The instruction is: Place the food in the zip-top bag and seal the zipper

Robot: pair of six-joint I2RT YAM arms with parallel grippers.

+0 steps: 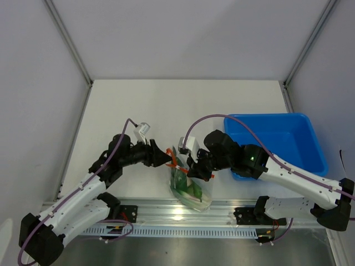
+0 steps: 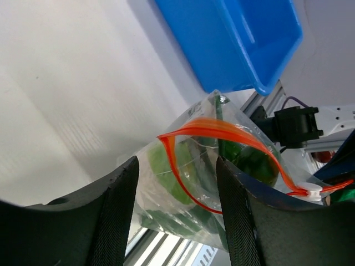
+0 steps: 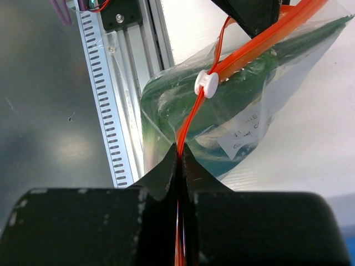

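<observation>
The clear bag (image 1: pixel 188 191) holds green food and has an orange zipper (image 2: pixel 213 126) with a white slider (image 3: pixel 206 84). In the left wrist view my left gripper stands open around the zipper at the bag's mouth, the orange strip visible between its fingers. My right gripper is shut on the orange zipper strip, below the slider.
A blue bin (image 1: pixel 274 138) stands on the right of the white table. A metal rail (image 1: pixel 172 219) runs along the front edge. The back and left of the table are clear.
</observation>
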